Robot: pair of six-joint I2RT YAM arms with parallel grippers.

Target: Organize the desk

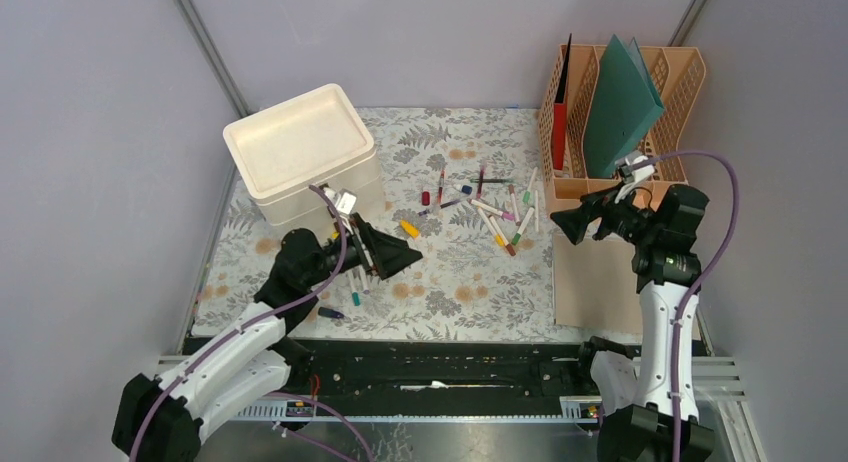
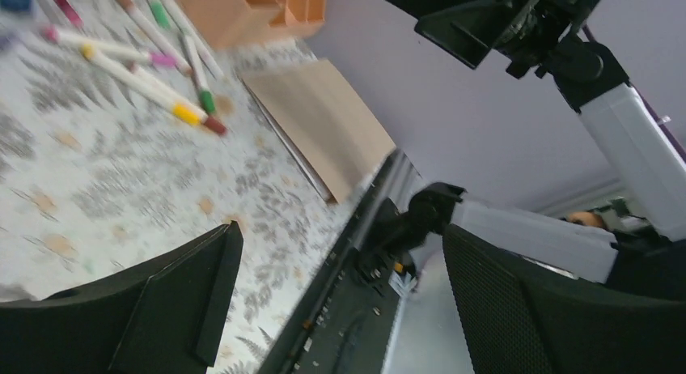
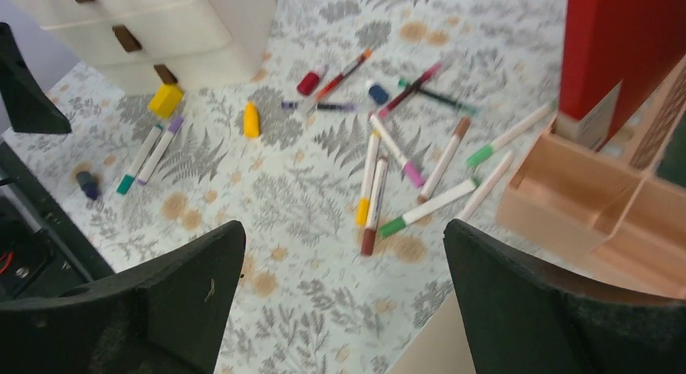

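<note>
The peach file holder (image 1: 572,189) at the back right holds a red folder (image 1: 559,137) standing nearly upright and a teal folder (image 1: 620,112) leaning in the slot beside it. In front of the holder my right gripper (image 1: 572,222) hangs open and empty, above the brown board (image 1: 600,292). My left gripper (image 1: 408,262) is open over the desk, in front of the white drawer box (image 1: 300,152), with nothing between its fingers. Several loose markers, such as a green one (image 3: 429,206) and a yellow one (image 3: 368,180), lie scattered mid-desk.
Near the drawer box lie a yellow cap (image 3: 251,121), a yellow block (image 3: 166,101), two markers (image 3: 150,154) and a dark cap (image 1: 330,313). The desk's front middle is clear. Walls close in both sides and the back.
</note>
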